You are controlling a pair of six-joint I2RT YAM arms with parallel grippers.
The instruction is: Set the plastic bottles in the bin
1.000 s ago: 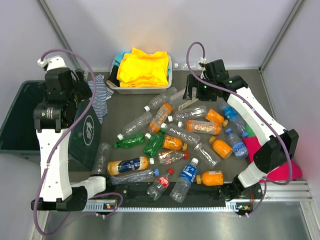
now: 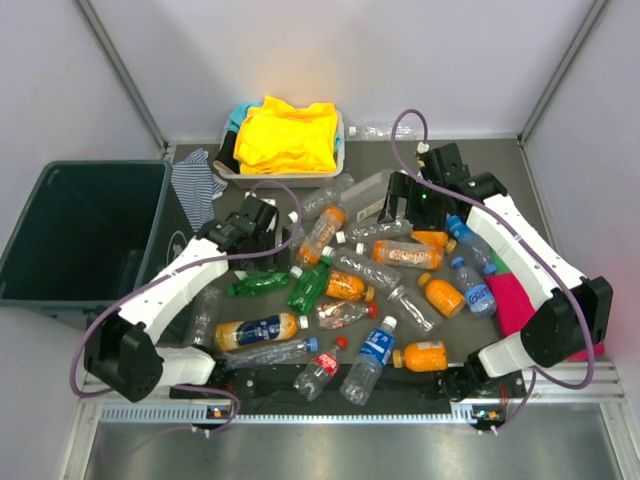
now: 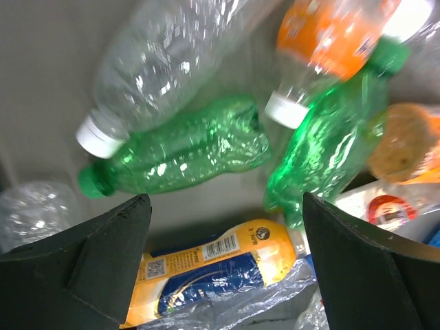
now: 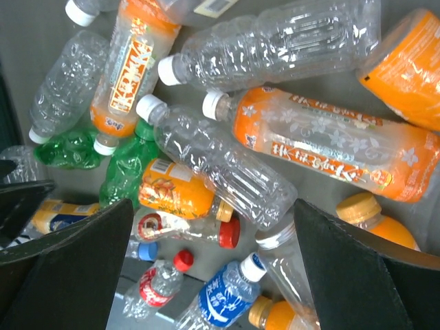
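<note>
Plastic bottles lie scattered over the grey table, many touching or overlapping. Above the left part of the pile hangs my left gripper [image 2: 281, 247], its fingers apart and empty. Between its fingers, lower down, the left wrist view shows a green bottle [image 3: 189, 148], with a clear bottle [image 3: 161, 65] behind it and an orange-and-blue labelled bottle [image 3: 220, 265] nearer. Over the upper right of the pile, my right gripper [image 2: 392, 205] is open and holds nothing. A clear bottle [image 4: 220, 165] lies below it in the right wrist view. The dark green bin [image 2: 150, 215] stands at the left, its visible inside empty.
A white tray [image 2: 285, 181] with yellow cloth stands at the back, and a clear bottle [image 2: 380, 132] lies to the right of it. A striped cloth [image 2: 193, 185] lies by the bin. Pink cloth [image 2: 512, 300] lies at the right, partly under my right arm.
My left arm has swung from over the bin to the right, over the bottles. The right arm has shifted slightly. The bottles look unmoved.
</note>
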